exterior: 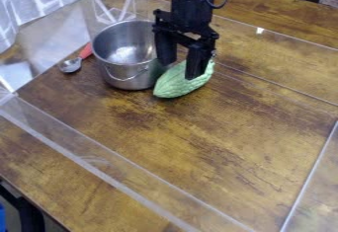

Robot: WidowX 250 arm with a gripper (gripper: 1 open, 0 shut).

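My black gripper [185, 50] hangs over a green, elongated cabbage-like object [180, 84], its two fingers spread apart, one by the steel pot's right side and one further right. The steel pot [126, 68] stands upright left of the gripper. The green object lies on the wooden table beside the pot; its upper part is partly hidden by the gripper, and I see nothing held between the fingers.
A metal ladle [70, 65] with a red handle lies left of the pot. The wooden table [224, 157] is clear in front and to the right, within clear panels along its edges.
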